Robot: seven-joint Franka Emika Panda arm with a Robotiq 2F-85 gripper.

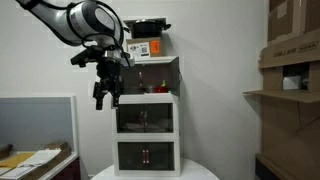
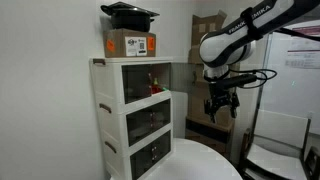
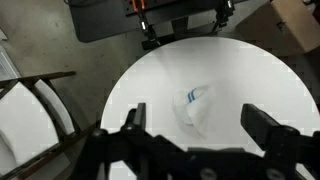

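My gripper (image 1: 107, 103) hangs pointing down in front of the white cabinet, high over the round white table (image 1: 200, 172). It stands open, its two dark fingers (image 3: 118, 128) spread wide in the wrist view with nothing between them. Down on the tabletop, seen through that gap, lies a small pale crumpled item (image 3: 195, 103) with a blue mark; what it is I cannot tell. Exterior view 2 shows the gripper (image 2: 221, 112) to the right of the cabinet, well above the table.
The white cabinet (image 2: 103, 92) has dark-fronted doors and an open top compartment holding small red and green items (image 1: 162, 88). A cardboard box (image 2: 130, 43) and a black pot (image 2: 130, 16) are stacked on it. White chairs (image 2: 280, 145) and shelving with boxes (image 1: 290, 100) stand around.
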